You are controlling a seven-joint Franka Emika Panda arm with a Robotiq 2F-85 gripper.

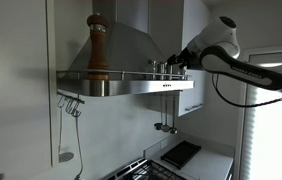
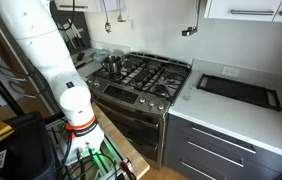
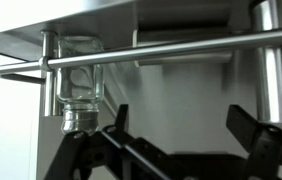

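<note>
My gripper stands open in the wrist view, its two dark fingers wide apart with nothing between them. A glass jar with a metal lid (image 3: pixel 79 88) appears beyond the left finger, behind the metal rail (image 3: pixel 181 47). On the right, a shiny metal cylinder (image 3: pixel 275 70) shows behind the same rail. In exterior view 1 the gripper (image 1: pixel 184 59) is at the far end of the range hood's shelf (image 1: pixel 121 87), close to several small containers (image 1: pixel 162 69). Its fingertips are too small there to make out.
A tall wooden pepper mill (image 1: pixel 98 45) stands at the shelf's near end. Utensils (image 1: pixel 165 125) hang below the hood. The stove (image 2: pixel 146 85) holds a shiny metal pot (image 2: pixel 111 66); a black tray (image 2: pixel 239 92) lies on the right counter.
</note>
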